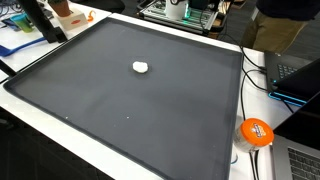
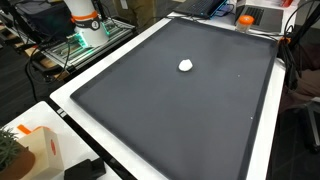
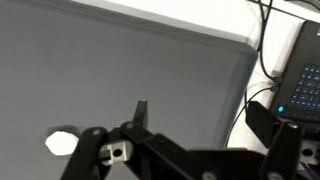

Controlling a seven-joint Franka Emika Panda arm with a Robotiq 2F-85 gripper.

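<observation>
A small white, roundish object [image 1: 140, 67] lies by itself on the dark grey mat, toward the back in exterior view 1. In exterior view 2 the same white object [image 2: 185, 66] is in the upper middle of the mat. The wrist view has the white object [image 3: 62, 143] at lower left, outside the fingers and to their left. My gripper is open above the mat, its two fingers wide apart with mat, its edge, and a strip of white table with a cable showing between them. Neither exterior view shows the gripper's fingers.
The grey mat [image 2: 155, 115] is otherwise clear. An orange-topped container [image 1: 254, 134] stands on the white table beside it, near laptops [image 1: 298, 83] and cables. A potted plant [image 2: 12, 155] and a cream box [image 2: 42, 150] stand off the mat's opposite side.
</observation>
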